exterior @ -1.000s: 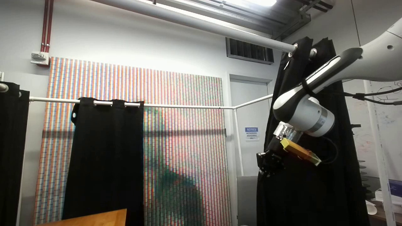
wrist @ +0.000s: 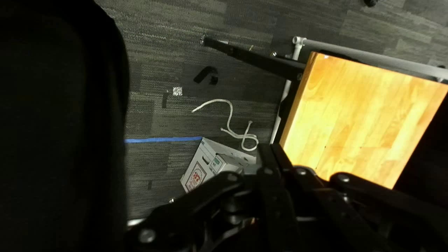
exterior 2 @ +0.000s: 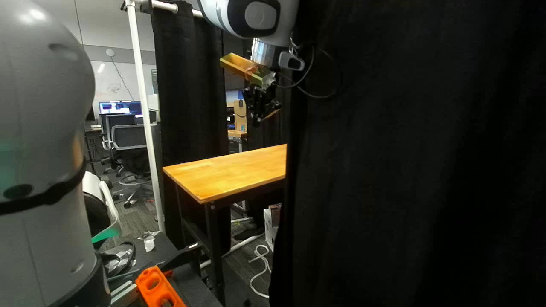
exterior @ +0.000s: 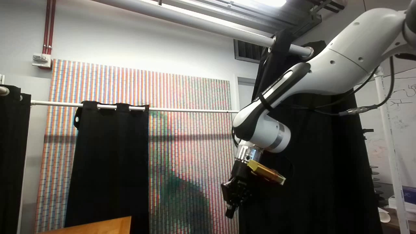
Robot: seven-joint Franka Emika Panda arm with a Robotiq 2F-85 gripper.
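Observation:
My black gripper points down in mid-air in exterior view 1, a yellow-orange block fixed beside its wrist. The same gripper hangs above the far part of a wooden table in exterior view 2. At the bottom of the wrist view the fingers lie together; the gripper is shut and nothing shows between them. There, the wooden tabletop lies below and to the right, bare where it shows.
A black curtain hangs close behind the arm; dark cloth fills the wrist view's left side. On the floor are a white box and a pale cord. An orange part lies near the robot's base.
In exterior view 1 my arm has swung left and the gripper is lower, pointing more steeply down. The black curtain now spreads farther left, covering the door and its notice sign.

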